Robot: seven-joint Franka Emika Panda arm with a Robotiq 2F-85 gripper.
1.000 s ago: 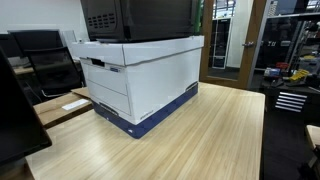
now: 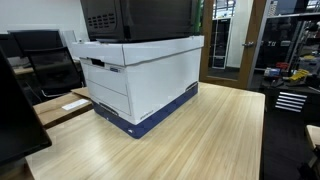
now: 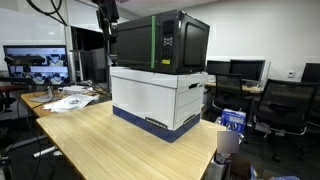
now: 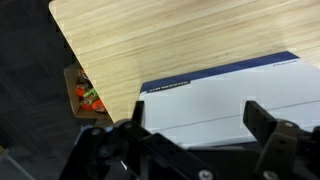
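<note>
My gripper is open in the wrist view, with its two dark fingers (image 4: 258, 120) spread apart and nothing held between them. It looks down past a white box (image 4: 215, 103) with a blue base onto the wooden table. In the second exterior view, the dark arm (image 3: 108, 20) hangs high at the front left of a black microwave (image 3: 190, 42). That microwave rests on the white box (image 3: 150, 95), which stands on the table (image 3: 110, 140).
Bare tabletop (image 2: 180, 140) stretches in front of the box. On the floor beside the table, a cardboard box (image 4: 80, 90) holds colourful items. Office chairs (image 3: 285, 105) stand behind, and a white-and-blue package (image 3: 232, 122) is beyond the table's right edge.
Only a dark shape at the lower right edge of the first exterior view has shifted slightly. The box, microwave and table look the same.
</note>
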